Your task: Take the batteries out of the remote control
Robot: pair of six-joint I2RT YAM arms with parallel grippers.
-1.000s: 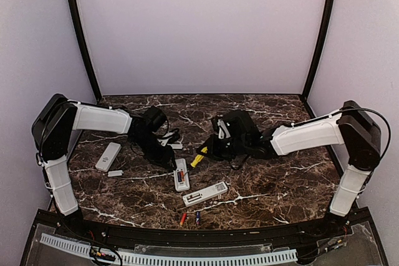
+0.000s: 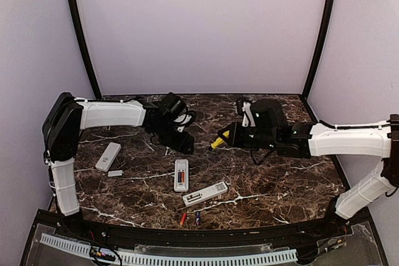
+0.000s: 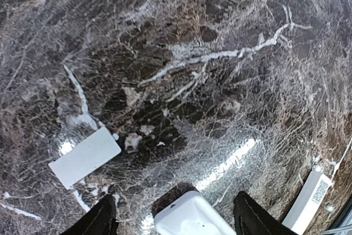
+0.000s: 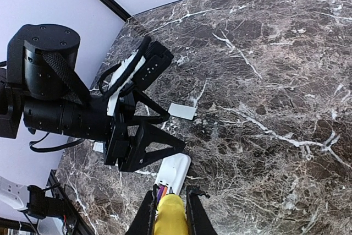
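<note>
A white remote control (image 2: pixel 181 185) lies in the middle with its compartment uncovered; red-orange and blue batteries (image 2: pixel 181 177) are inside it. My right gripper is shut on a yellow-handled tool (image 4: pixel 171 218), held off the table to the remote's right. Just beyond the remote's far end my left gripper (image 2: pixel 187 146) stands open, the end of the remote (image 3: pixel 192 218) showing between its fingers but not gripped. A small white cover (image 4: pixel 182 111) lies on the table past that end, hidden from above by the left arm.
A second white remote (image 2: pixel 204 194) lies nearer the front, its slot open. Loose red (image 2: pixel 183 218) and blue (image 2: pixel 197 218) batteries rest by the front edge. At left are a white remote (image 2: pixel 108 156) and a small white piece (image 2: pixel 115 173). The right side is clear.
My left gripper has shifted right and now stands off the remote's far end. My right gripper has carried the yellow tool up and right, away from it. The remote has turned slightly straighter.
</note>
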